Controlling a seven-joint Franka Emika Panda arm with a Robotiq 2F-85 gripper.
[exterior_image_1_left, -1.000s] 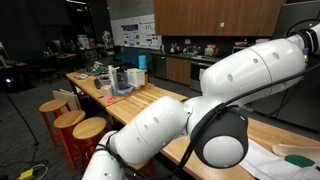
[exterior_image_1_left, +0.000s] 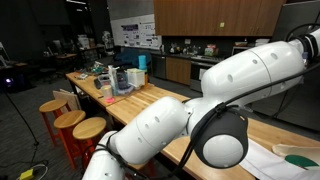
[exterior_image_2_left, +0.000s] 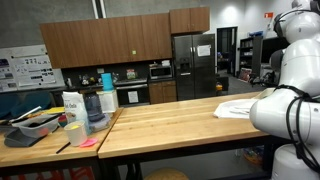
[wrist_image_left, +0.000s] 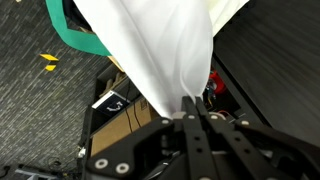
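A white cloth (wrist_image_left: 145, 50) fills the upper middle of the wrist view and narrows toward my gripper. Its gathered end reaches the shut fingertips and appears pinched between them. White cloth (exterior_image_1_left: 272, 163) also lies flat on the wooden table at the lower right of exterior view 1, and a white patch of cloth (exterior_image_2_left: 238, 108) shows at the table's right end in exterior view 2. Neither exterior view shows the gripper itself.
A green item (exterior_image_1_left: 299, 160) lies by the cloth. Dark floor (wrist_image_left: 50, 110) shows below in the wrist view. Containers and a white pitcher (exterior_image_2_left: 76, 133) stand at the table's other end; its middle (exterior_image_2_left: 165, 125) is clear. Round stools (exterior_image_1_left: 70, 119) line one side.
The arm has shifted slightly in exterior view 1. The cloth on the table and the items around it look nearly the same.
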